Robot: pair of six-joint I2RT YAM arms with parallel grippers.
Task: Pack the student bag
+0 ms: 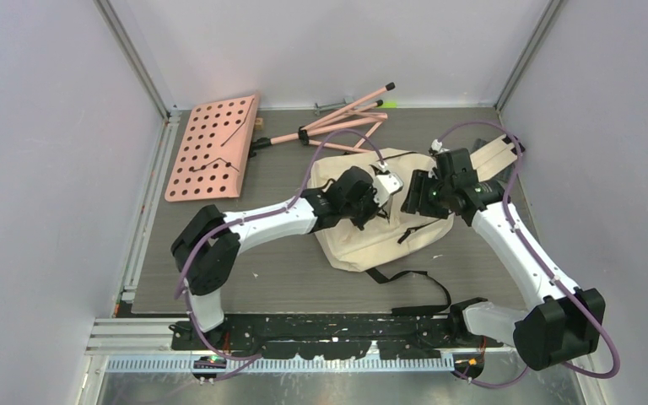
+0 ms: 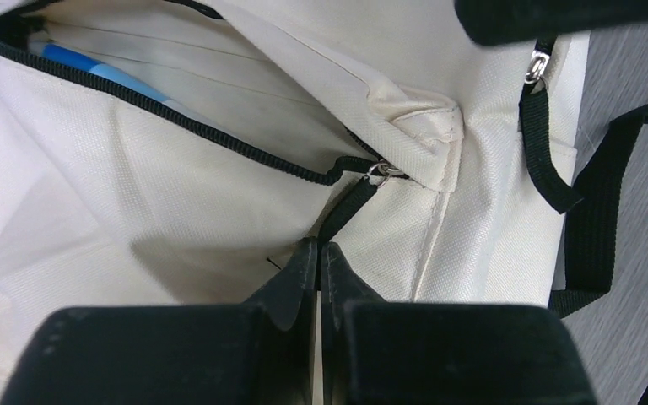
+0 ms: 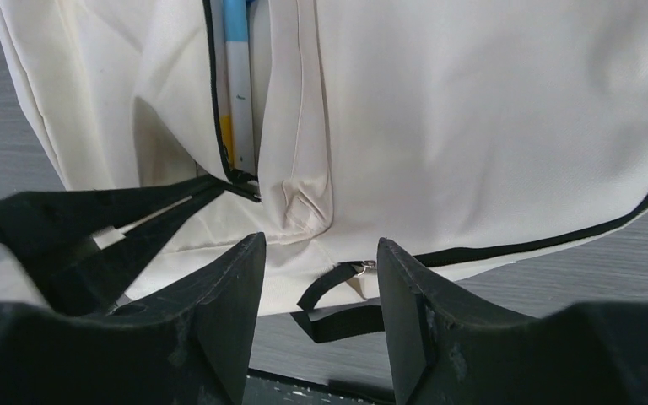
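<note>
The cream bag [image 1: 359,249] lies flat on the table, its front pocket unzipped and gaping. Inside the pocket, a blue-capped white marker [image 3: 239,84] shows in the right wrist view. In the left wrist view, my left gripper is shut on the black zipper pull [image 2: 350,205] of that pocket, beside the metal slider at the opening's lower end. My right gripper stands open above the bag with empty space between its fingers. Below its fingertips lies a second zipper pull [image 3: 327,283], untouched.
A black strap [image 1: 426,283] trails from the bag's front edge. At the back left stands a pink perforated panel [image 1: 213,148], and pink rods [image 1: 346,122] lie behind the bag. Bare table [image 1: 278,278] is free at the front left.
</note>
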